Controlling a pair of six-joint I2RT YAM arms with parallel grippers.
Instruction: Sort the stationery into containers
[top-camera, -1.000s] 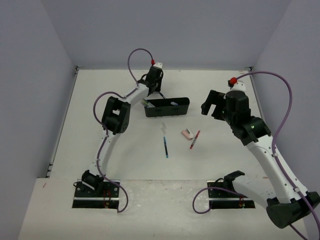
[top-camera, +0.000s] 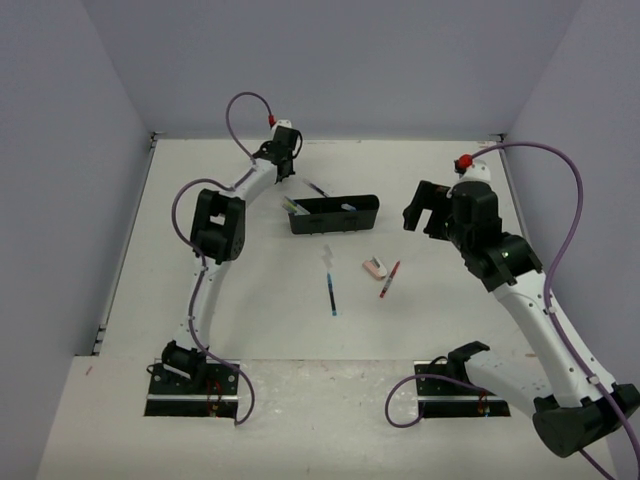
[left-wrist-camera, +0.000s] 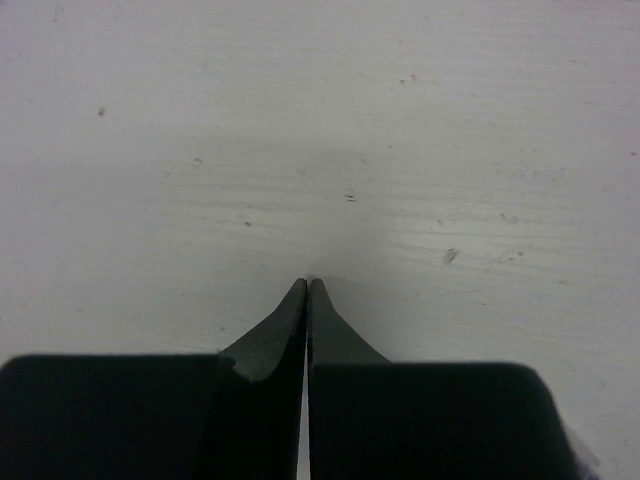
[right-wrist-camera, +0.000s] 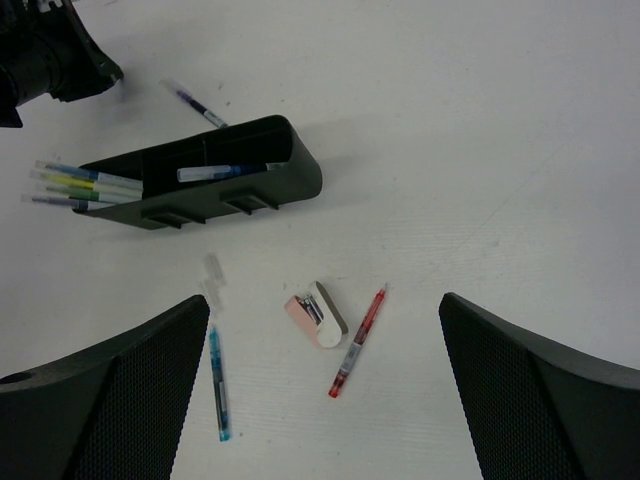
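Observation:
My left gripper is shut with its tips together and nothing between them, over bare white table. From above, it hangs behind the box's left end, and the purple pen (top-camera: 317, 189) lies on the table to its right, outside the fingers. A purple scrap shows at the lower right edge of the left wrist view. The black box (right-wrist-camera: 290, 180) has two compartments: several markers (right-wrist-camera: 95, 188) jut from its left end, and a blue, white-ended marker (right-wrist-camera: 215, 173) lies in the right one. High on the right, my right gripper stands open and empty.
In front of the box lie a blue pen (right-wrist-camera: 219, 385), a red pen (right-wrist-camera: 360, 342), a pink block (right-wrist-camera: 303, 320) against a white piece (right-wrist-camera: 328, 322), and faint clear pieces (right-wrist-camera: 213, 282). The table's right and left sides are clear.
My left gripper has moved left, away from the purple pen, staying shut and empty, leaving more of the pen uncovered.

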